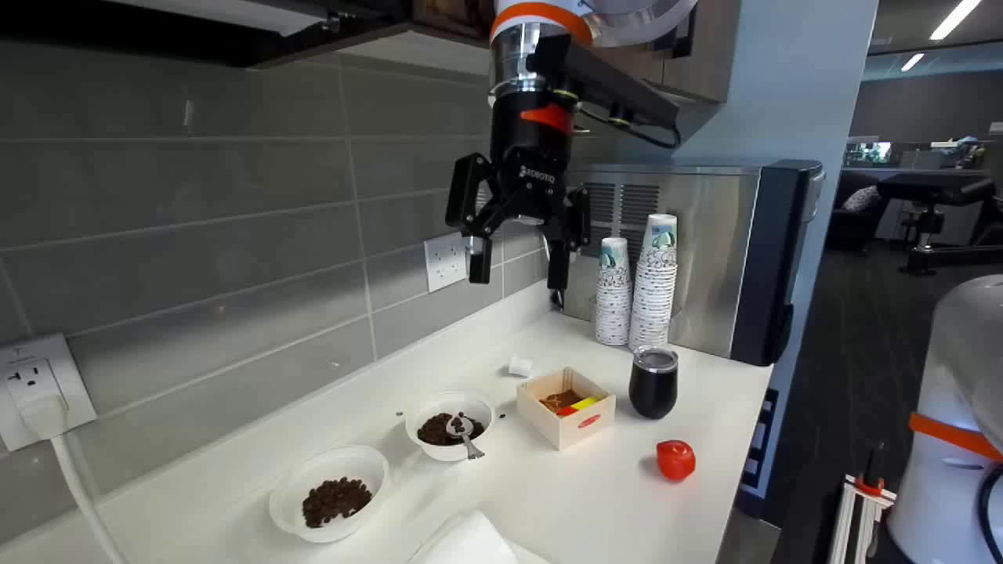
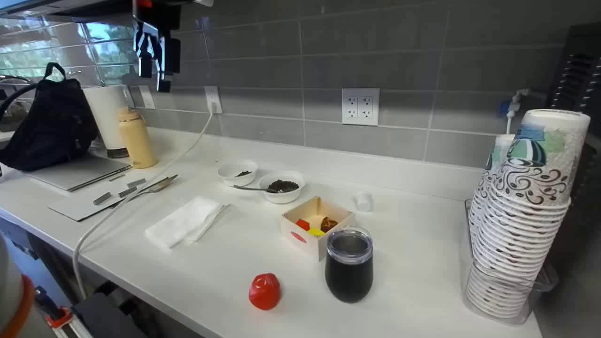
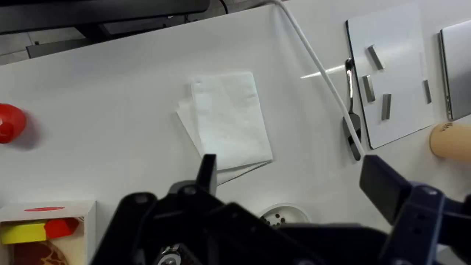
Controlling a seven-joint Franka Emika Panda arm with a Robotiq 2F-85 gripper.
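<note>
High above the counter hangs my gripper [image 1: 519,279], open, with nothing between its fingers. Two white bowls stand below it near the wall: one bowl [image 1: 284,507] holds dark brown balls, the other bowl [image 1: 482,410] holds similar balls and a spoon [image 1: 467,437]. A wooden box [image 1: 580,431] with red, yellow and brown pieces inside sits to their right. Near the front edge lies a red round object [image 2: 265,291], close to a black tumbler [image 2: 349,275]. Folded white napkins [image 3: 232,119] lie flat on the counter, under the gripper in the wrist view.
Stacked paper cups [image 2: 521,225] stand at the right end. A white cable [image 3: 309,48] crosses the counter beside a spatula and a whiteboard [image 3: 397,44] with small metal bars. A yellow bottle [image 2: 137,141] and black bag [image 2: 53,124] occupy the far left. Open counter surrounds the napkins.
</note>
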